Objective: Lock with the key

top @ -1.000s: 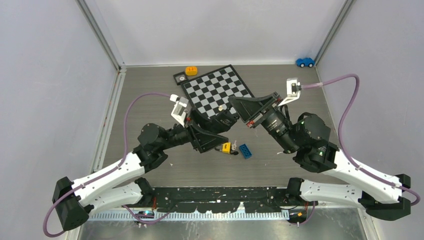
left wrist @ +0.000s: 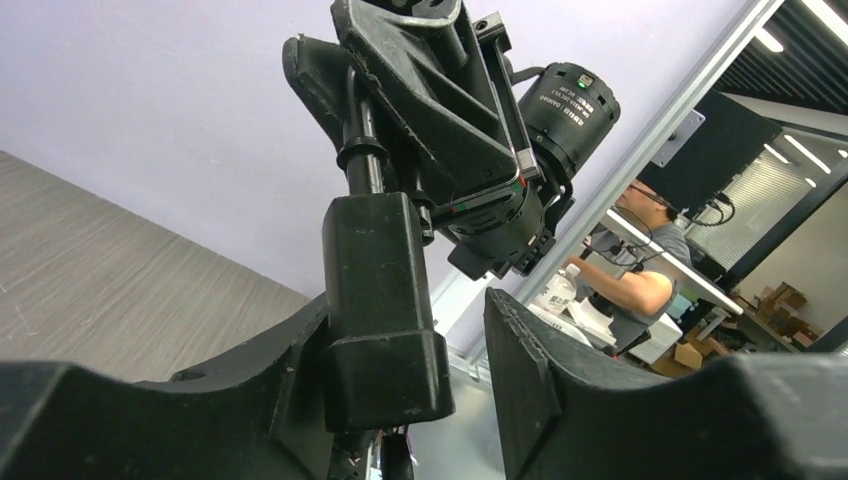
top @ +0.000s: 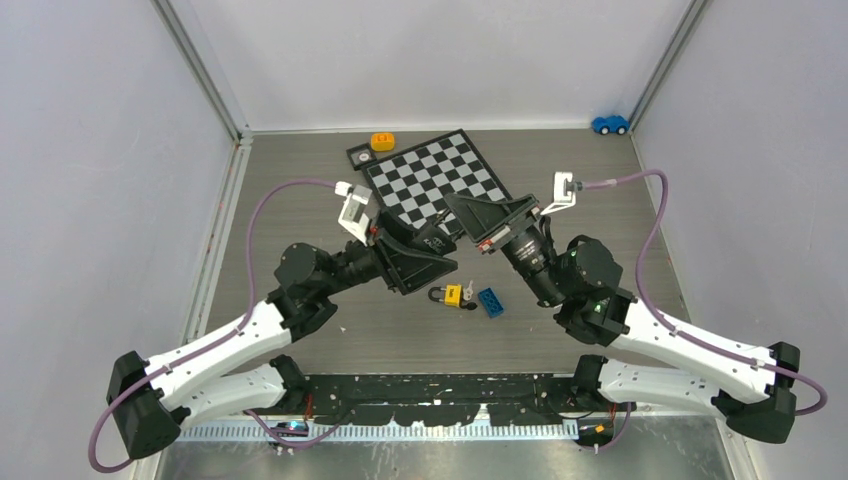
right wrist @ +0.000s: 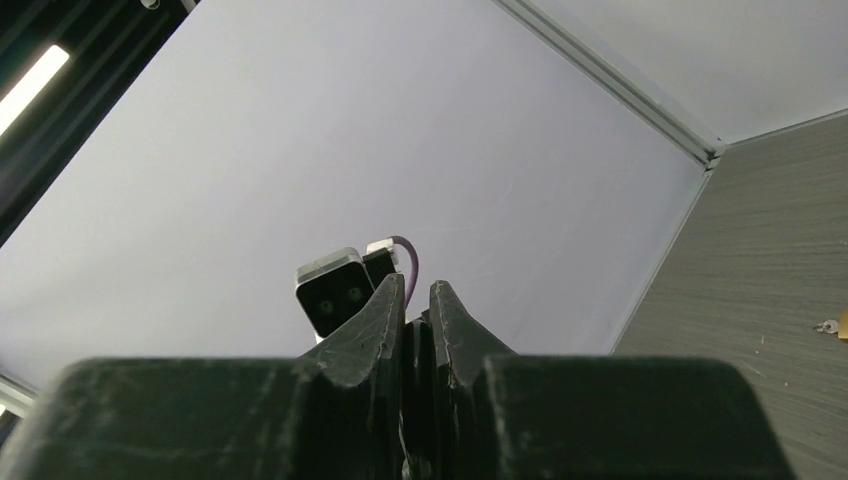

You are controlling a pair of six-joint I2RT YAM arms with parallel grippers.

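In the left wrist view my left gripper is shut on a black padlock [left wrist: 385, 300], whose metal shackle rises into the other gripper. My right gripper [top: 455, 205] meets it from the upper right in the top view, shut round the shackle end; in the right wrist view its fingers [right wrist: 455, 350] enclose something dark, mostly hidden. On the floor below lie a yellow padlock [top: 452, 297] and a small silver key [top: 469, 289].
A blue block [top: 491, 303] lies right of the yellow padlock. A chessboard [top: 430, 175], yellow block [top: 382, 142], small dark square item [top: 360, 157] and blue toy car [top: 610, 124] are behind. The front floor is largely clear.
My right gripper has moved leftward onto the black padlock's shackle end. The left gripper with the padlock has shifted slightly left and up in the top view.
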